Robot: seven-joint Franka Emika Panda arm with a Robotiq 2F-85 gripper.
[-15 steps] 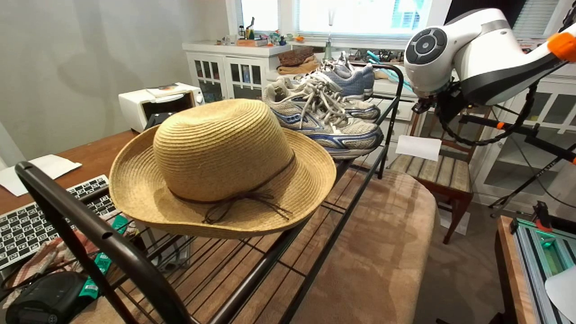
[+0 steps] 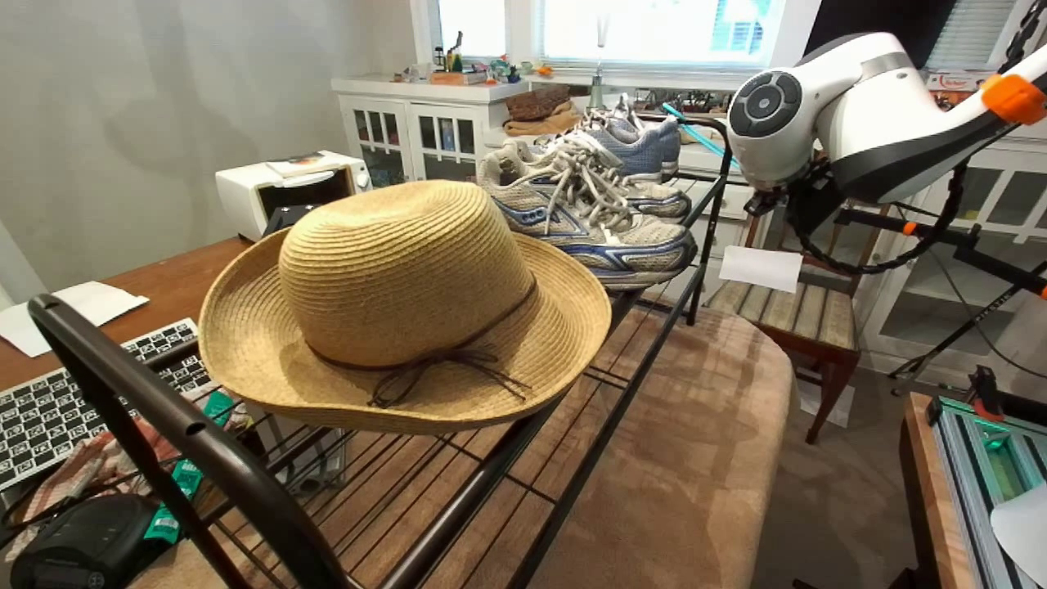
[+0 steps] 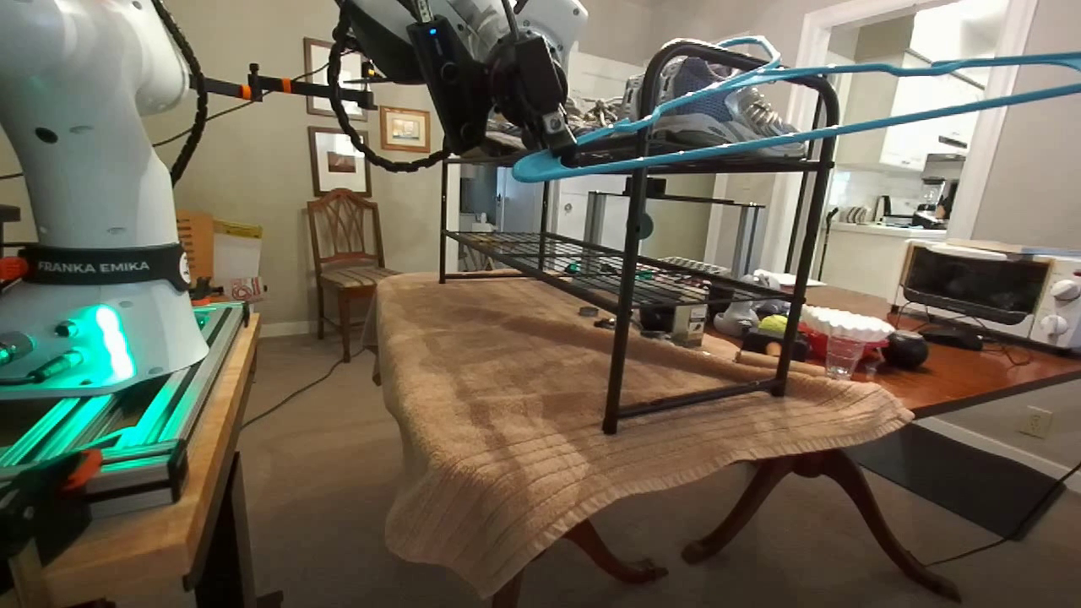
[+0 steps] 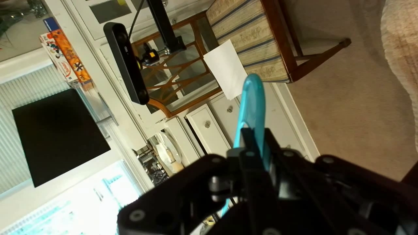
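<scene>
A light-blue plastic hanger [image 3: 537,167] is pinched near one end in my gripper, which is shut on it. That rounded end sticks out beyond the fingertips in the wrist view. In exterior view 2 the long bars stretch rightward across the rack's end frame, at about the height of its top shelf; whether they touch the frame I cannot tell. Only a small piece of the hanger [image 2: 687,123] shows in exterior view 1, behind the far end of the black rack [image 2: 628,368]. The gripper's fingers are mostly hidden there.
A straw hat [image 2: 407,285] and grey-blue sneakers [image 2: 589,201] occupy the rack's top shelf. The rack stands on a towel-covered table [image 3: 476,405]. A striped chair [image 2: 800,304] is beyond the table. Open floor lies between the table and the robot's bench [image 3: 218,395].
In exterior view 1 the arm has shifted slightly left and down, the blue hanger moving with it. The hat, sneakers and rack look unmoved.
</scene>
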